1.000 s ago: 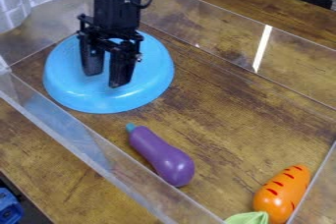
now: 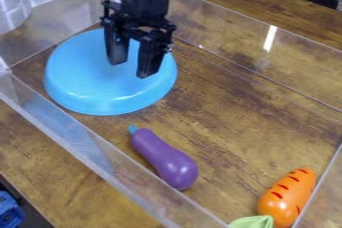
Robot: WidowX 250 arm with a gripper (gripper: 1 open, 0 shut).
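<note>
My black gripper (image 2: 135, 52) hangs over a light blue round plate or lid (image 2: 104, 87) at the upper left, its two fingers spread apart with nothing visible between them. A purple toy eggplant (image 2: 166, 160) lies below the plate, and an orange toy carrot (image 2: 285, 196) with a pale green top lies at the lower right.
Clear plastic walls surround the wooden floor (image 2: 234, 112). The middle right of the floor is bare. A small blue object (image 2: 6, 212) lies outside the wall at the lower left.
My gripper has risen over the blue plate and moved slightly to the right. The eggplant, carrot and plate look unmoved.
</note>
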